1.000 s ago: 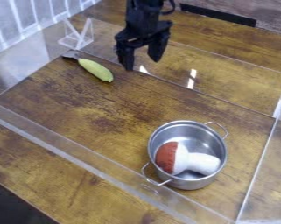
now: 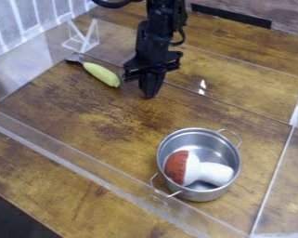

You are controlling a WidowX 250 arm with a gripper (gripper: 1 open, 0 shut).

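Note:
The black gripper (image 2: 150,85) hangs at the top centre of the camera view, low over the wooden table, its tips close together with nothing visible between them. To its left lies a pale yellow-green elongated object (image 2: 101,74), like a corn cob or banana, with a dark end. A metal pot (image 2: 206,191) with two wire handles stands at the lower right, holding a mushroom-shaped object (image 2: 214,172) with a red cap and a white stem (image 2: 181,165).
The wooden table (image 2: 77,135) is clear in the middle and lower left. Transparent walls or panels run along the left and right sides. A small clear item sits at the upper left, behind the yellow object.
The gripper has come lower and toward the front of the table, and its fingers now appear closer together. The yellow object and the pot with its contents have not moved.

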